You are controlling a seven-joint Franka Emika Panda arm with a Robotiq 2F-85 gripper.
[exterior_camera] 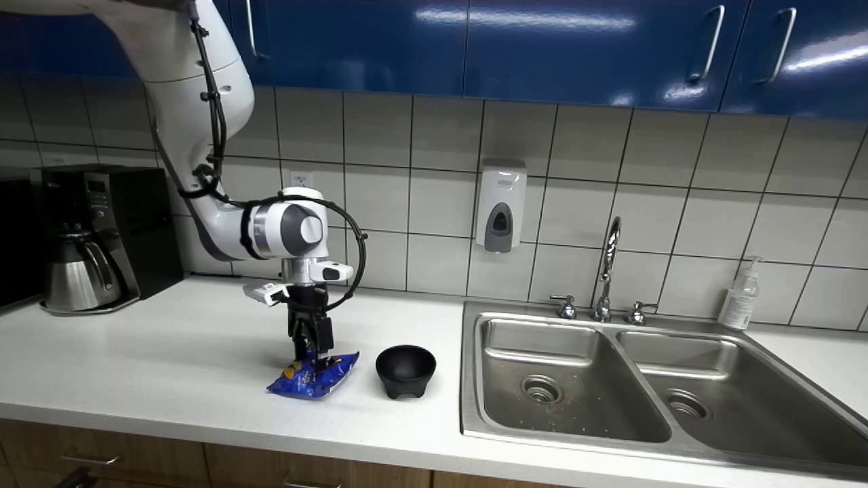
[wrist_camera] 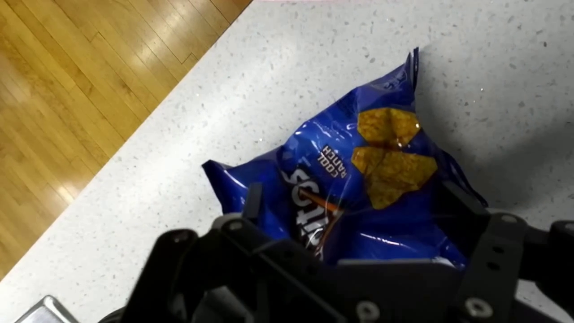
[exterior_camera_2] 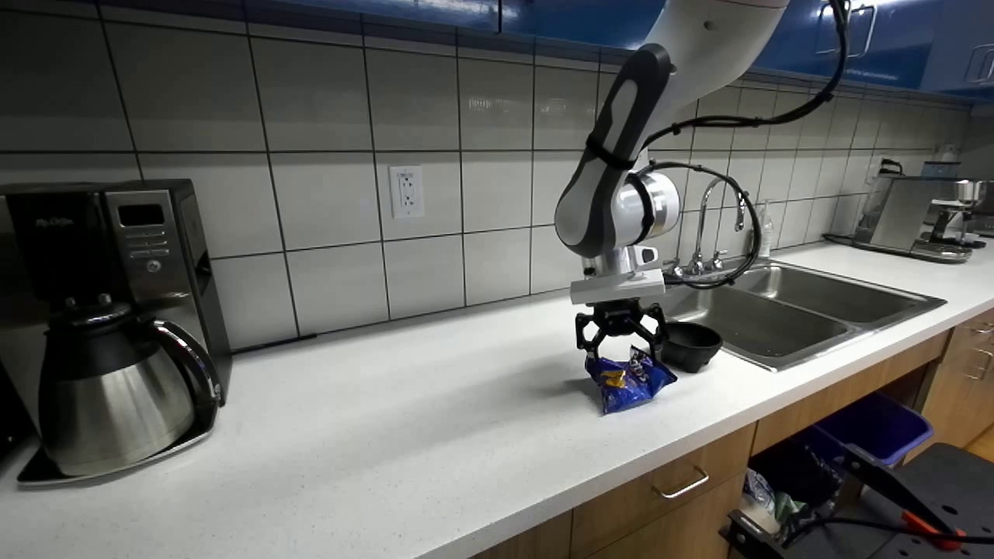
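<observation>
A blue chip bag (exterior_camera: 314,381) with orange chips printed on it lies on the white counter. My gripper (exterior_camera: 310,361) points down over it, fingers open. In the wrist view, one finger (wrist_camera: 254,203) overlaps the bag's left part and the other finger (wrist_camera: 457,200) is at its right side, with much of the bag (wrist_camera: 328,156) showing between them. The second exterior view also has the fingers spread around the bag (exterior_camera_2: 629,382). Whether the pads touch the wrapper is hard to tell. A black bowl (exterior_camera: 405,370) stands empty to the right of the bag.
Right of the bowl is a double steel sink (exterior_camera: 472,390) with a faucet (exterior_camera: 606,268). A coffee maker (exterior_camera_2: 168,251) with its steel carafe (exterior_camera_2: 112,401) occupies the far left. Between it and the bag the counter is clear. The counter's front edge runs close to the bag.
</observation>
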